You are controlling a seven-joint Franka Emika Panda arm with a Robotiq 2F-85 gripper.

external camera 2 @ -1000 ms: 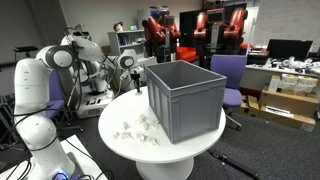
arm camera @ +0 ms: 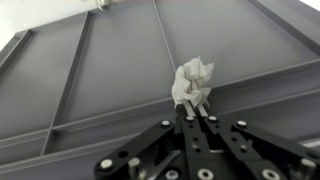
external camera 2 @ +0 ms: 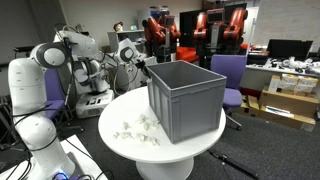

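Observation:
A crumpled white piece of paper [arm camera: 192,82] is pinched at the fingertips of my gripper, which is shut on it. Behind it, the ribbed grey wall of a large bin [arm camera: 110,75] fills most of the wrist view. In the exterior view this tall bin [external camera 2: 190,112] stands on the right side of a round white table [external camera 2: 112,108]. My gripper is at the bin's far left, around the height of its upper part; its fingertips are too small to make out there.
Several crumpled white pieces [external camera 2: 135,131] lie scattered on the table's front left, with bare tabletop around them. A purple chair [external camera 2: 230,72] and cardboard boxes [external camera 2: 288,103] stand beyond the table, at the right.
My gripper has risen from low over the table's far side and shifted right toward the bin. The bin and the scattered pieces at the front stay where they were.

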